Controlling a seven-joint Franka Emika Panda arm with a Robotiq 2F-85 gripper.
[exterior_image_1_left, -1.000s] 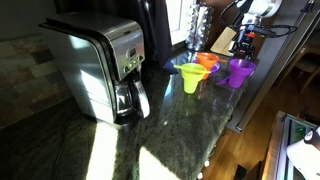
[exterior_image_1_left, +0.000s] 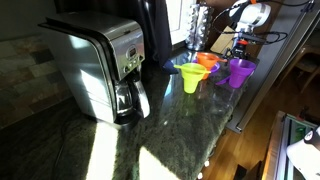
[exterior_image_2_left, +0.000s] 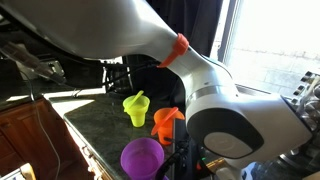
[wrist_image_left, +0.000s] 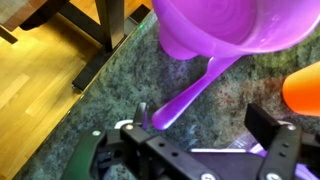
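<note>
My gripper is open above the dark counter, with nothing held between its fingers. Ahead of it, a purple utensil (wrist_image_left: 187, 98) slants across the counter, its far end passing behind the purple bowl (wrist_image_left: 235, 25). To the right in the wrist view stands part of an orange container (wrist_image_left: 303, 90). Exterior view 1 has the purple bowl (exterior_image_1_left: 241, 72), the orange container (exterior_image_1_left: 208, 61) and a yellow-green container (exterior_image_1_left: 190, 78) at the counter's far end. In exterior view 2 the arm partly covers the orange container (exterior_image_2_left: 164, 122); a green utensil (exterior_image_2_left: 135, 98) sits in the yellow-green one.
A coffee maker (exterior_image_1_left: 105, 65) stands nearest exterior view 1. Bare counter (exterior_image_1_left: 170, 120) stretches between it and the containers. The counter's edge drops to a wooden floor (wrist_image_left: 40, 75). Another purple object (wrist_image_left: 230, 163) is partly hidden below the gripper.
In exterior view 1 my arm has shifted a little to the left behind the containers. The containers and coffee maker stay in place.
</note>
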